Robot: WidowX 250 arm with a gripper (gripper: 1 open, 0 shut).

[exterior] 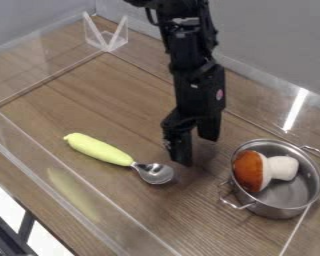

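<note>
My black gripper (192, 136) hangs low over the middle of the wooden surface, its fingers pointing down, just above and right of a metal spoon (155, 173). The spoon's handle is yellow-green and elongated, to the left. To the right of my gripper is a steel pot (286, 200) holding an orange-and-white object (251, 170). Whether the fingers are open or shut is hard to make out.
A white rack-like piece (105, 36) stands at the back left. Walls bound the surface at the back. The left part of the wooden surface is mostly clear.
</note>
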